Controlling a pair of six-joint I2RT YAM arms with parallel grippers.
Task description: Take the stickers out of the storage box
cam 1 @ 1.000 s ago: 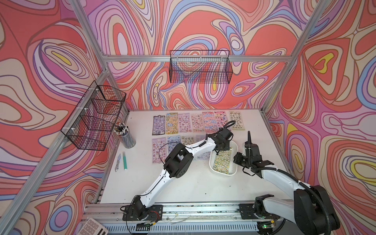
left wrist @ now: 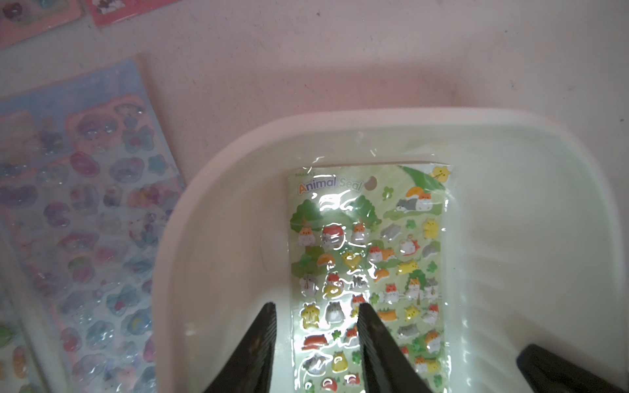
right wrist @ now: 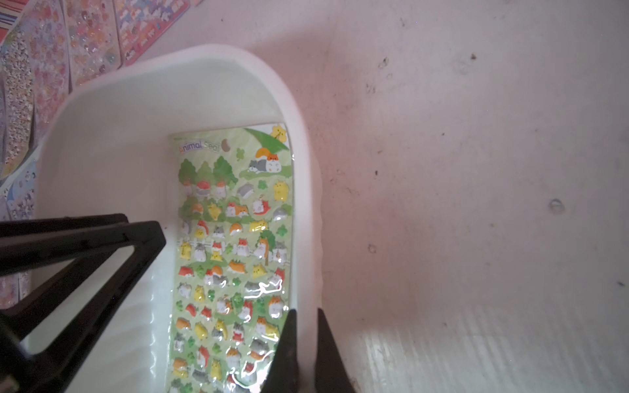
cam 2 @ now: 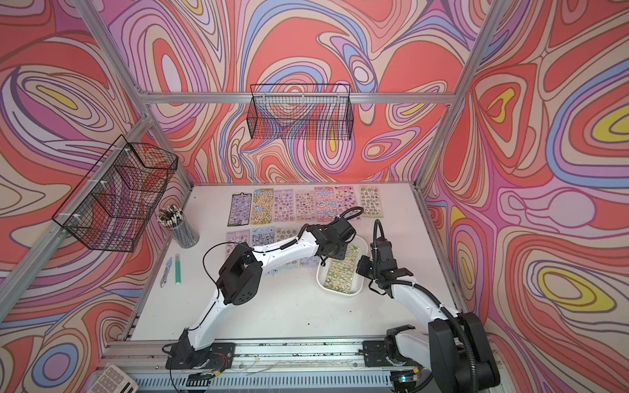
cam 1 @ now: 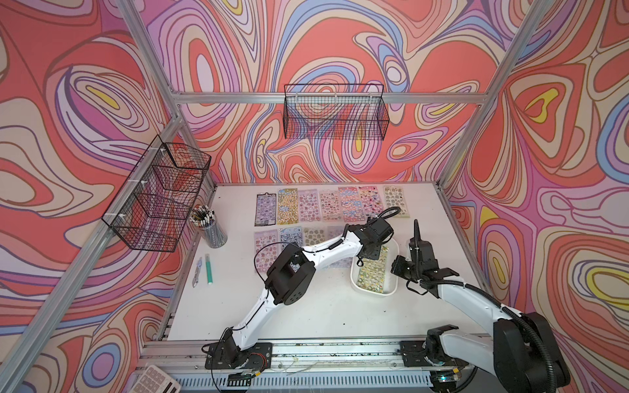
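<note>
The white storage box [cam 1: 354, 278] stands on the table at centre right. Inside it lies one green "Animal Seal" sticker sheet [left wrist: 367, 229], flat along the bottom. My left gripper hangs over this sheet, fingers apart and nothing held between them; from above it covers the sheet's far end. At the box's right side, my right gripper is shut on the thin rim [right wrist: 305, 196], one finger on either side of the wall. The left gripper's dark fingers also reach into the right wrist view from the left.
Several sticker sheets lie in two rows behind and left of the box, including a pale purple one [left wrist: 98, 216] close beside it. A pencil holder [cam 1: 213, 232], a green cutter [cam 1: 208, 268] and scissors [cam 1: 196, 271] are far left. The front table is clear.
My left arm has shifted slightly, its gripper coming forward and right over the box. The right arm stays at the rim.
</note>
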